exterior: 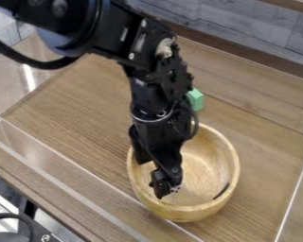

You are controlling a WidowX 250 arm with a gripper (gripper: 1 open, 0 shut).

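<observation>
A round pale wooden bowl [215, 189] sits on the wooden table in the lower middle. My black gripper [159, 170] reaches down from the top into the left part of the bowl, its fingers apart. No held thing can be made out between them; the dark parts overlap and hide some of the bowl's floor. A small dark elongated piece lies at the bowl's right inner side.
A green block [195, 98] stands behind the bowl, partly behind the arm. The wooden table [68, 113] is clear to the left. A wall runs along the back; cables are at the lower left edge.
</observation>
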